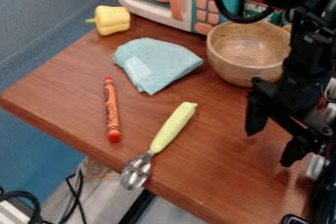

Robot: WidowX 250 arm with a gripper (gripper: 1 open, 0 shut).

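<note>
My black gripper (270, 140) hangs low over the right side of the wooden table, its two fingers parted and pointing down, with nothing visible between them. A wooden bowl (243, 61) sits behind it. To the left lie a spoon with a pale yellow handle (174, 127), an orange-red crayon (112, 110) and a folded light blue cloth (155, 63).
A toy microwave (171, 2) stands at the back, with a yellow pepper (110, 20) at its left. The table (197, 184) is bare between spoon and gripper. Its left edge drops to the floor and cables.
</note>
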